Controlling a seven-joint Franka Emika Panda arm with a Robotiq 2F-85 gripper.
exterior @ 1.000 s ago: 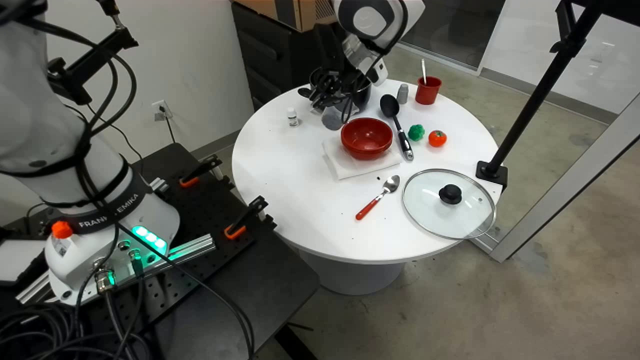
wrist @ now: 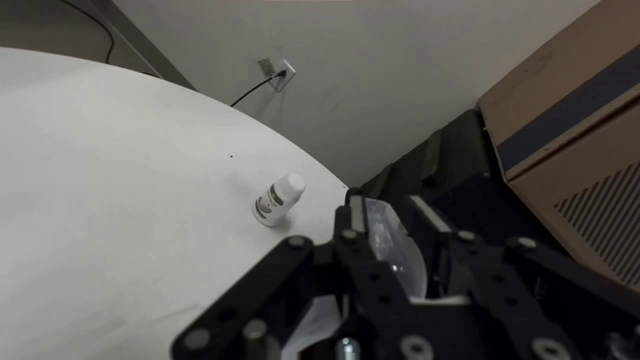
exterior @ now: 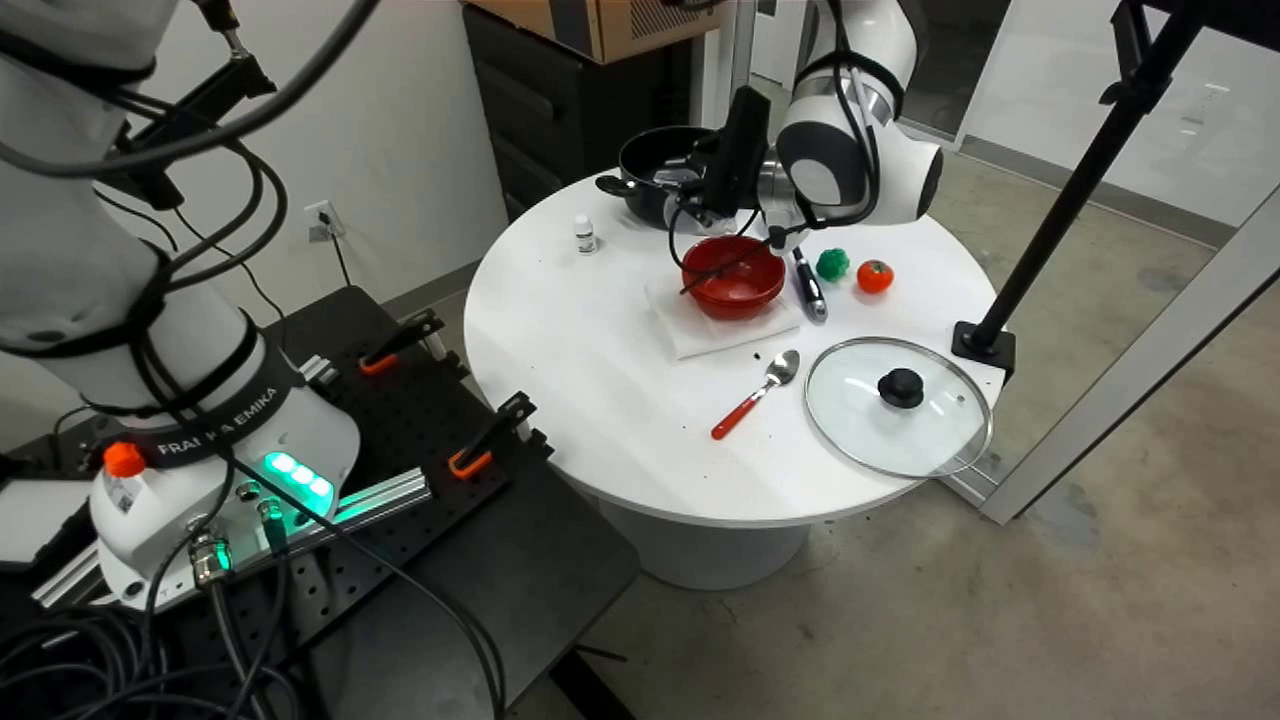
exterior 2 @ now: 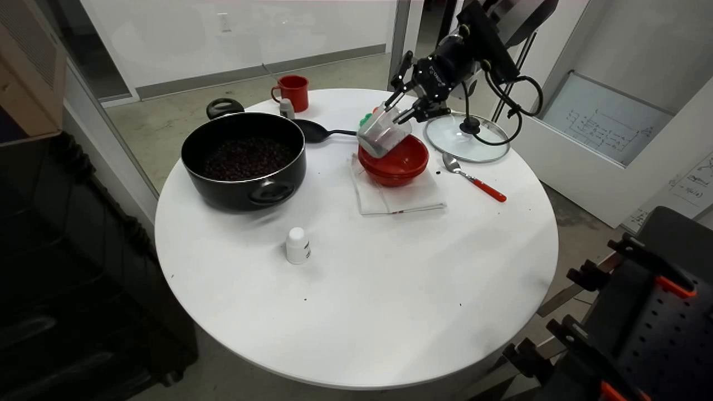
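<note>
A clear plastic cup (exterior 2: 384, 136) is held between the fingers of my gripper (exterior 2: 400, 113), which is shut on it. In exterior view 2 the cup is tipped over and overlaps the far-left part of the red bowl (exterior 2: 408, 159), seemingly just above it. Whether anything is inside the cup cannot be told. The wrist view shows the cup wall (wrist: 399, 255) between the two black fingers. Red bowls look stacked on a folded white cloth (exterior: 702, 342). A black pot (exterior 2: 214, 191) with dark beans inside stands left of the bowls.
A black ladle (exterior 2: 315, 131), a red mug (exterior 2: 294, 93) and a small white bottle (exterior 2: 297, 247) stand around the pot. The glass lid (exterior: 858, 414), red-handled spoon (exterior: 756, 396), tomato (exterior: 875, 277) and green vegetable (exterior: 831, 265) lie near the bowls. The table's front is clear.
The arm has swung from beside the pot to the bowl, rightward in exterior view 1, with the cup in the gripper. It now covers the ladle's head and the mug there.
</note>
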